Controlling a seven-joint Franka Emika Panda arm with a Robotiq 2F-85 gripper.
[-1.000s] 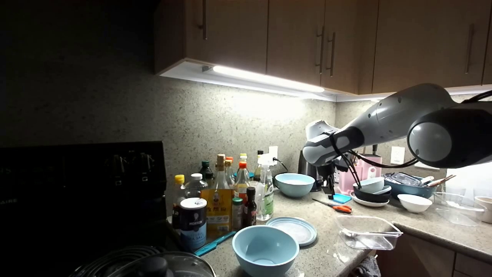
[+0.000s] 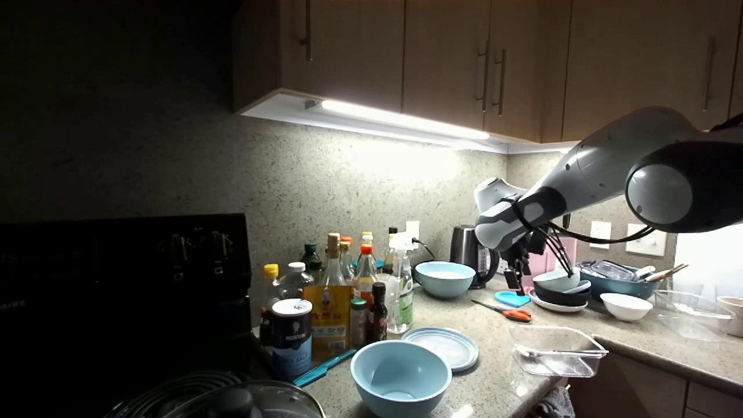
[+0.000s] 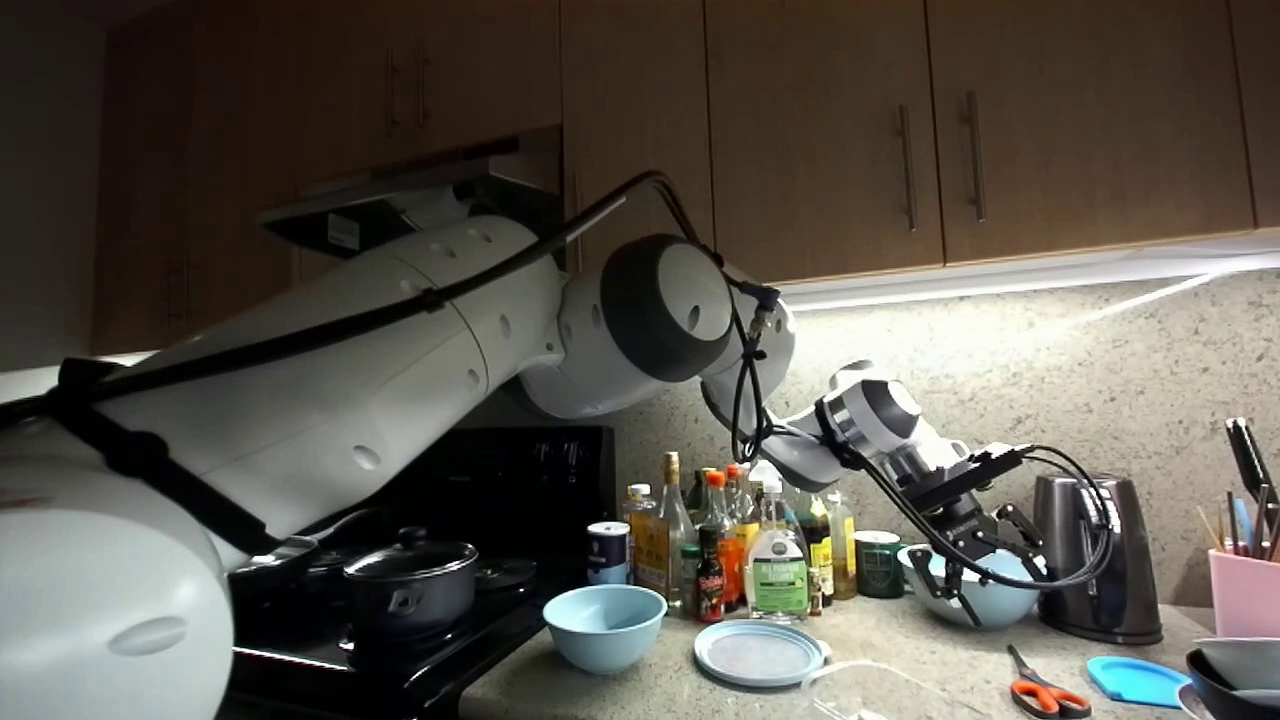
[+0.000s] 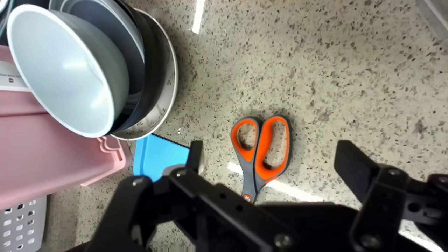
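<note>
A pair of scissors [image 4: 264, 155] with orange and grey handles lies flat on the counter, its blades hidden beneath my gripper in the wrist view. My gripper is open above it, the fingers [image 4: 351, 170] wide apart on either side of the handles and touching nothing that I can see. From the second exterior view, the gripper [image 3: 966, 576] hangs above the counter, in front of a light blue bowl [image 3: 996, 600], with the scissors [image 3: 1044, 690] farther right. A bright blue flat item [image 4: 161, 155] lies beside the left finger in the wrist view.
Stacked bowls [image 4: 67, 71] and a pink container [image 4: 54, 155] crowd the left of the wrist view. A dark kettle [image 3: 1098, 558] stands near the gripper. A clear container [image 2: 557, 352] sits at the counter's edge. Bare counter [image 4: 357, 84] extends beyond the handles.
In the first exterior view, the arm's wrist and gripper have shifted right and slightly up, and the upper arm has risen. The scissors and bowls have not moved.
</note>
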